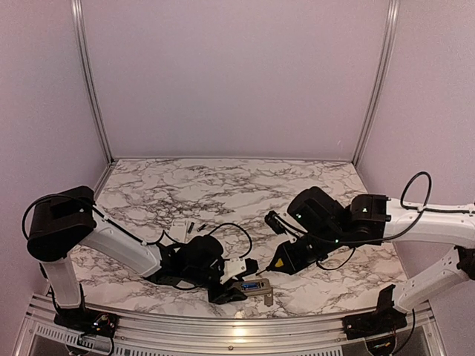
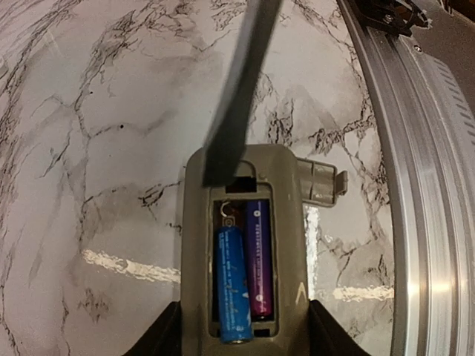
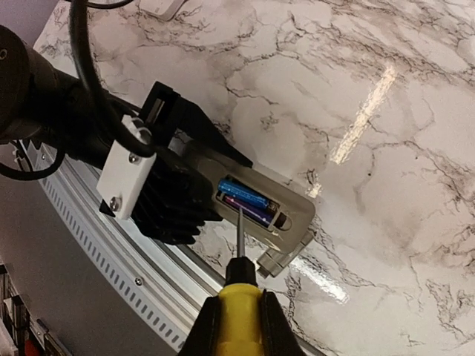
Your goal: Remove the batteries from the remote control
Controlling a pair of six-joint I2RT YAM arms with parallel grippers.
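Note:
A grey remote control (image 2: 197, 245) lies back up at the front of the table with its battery compartment uncovered; the cover (image 2: 318, 181) hangs to the side. Inside are a blue battery (image 2: 234, 282) and a purple battery (image 2: 259, 252), the blue one's end looking raised near the spring. My left gripper is shut on the remote's body. My right gripper is shut on a yellow-handled screwdriver (image 3: 239, 293), whose thin metal shaft points at the compartment, its tip by the purple battery in the right wrist view.
A metal rail (image 2: 423, 222) runs along the front edge. Small pale and dark items (image 1: 191, 226) lie behind the left arm, partly hidden. The back and right of the marble table (image 1: 282, 170) are largely clear.

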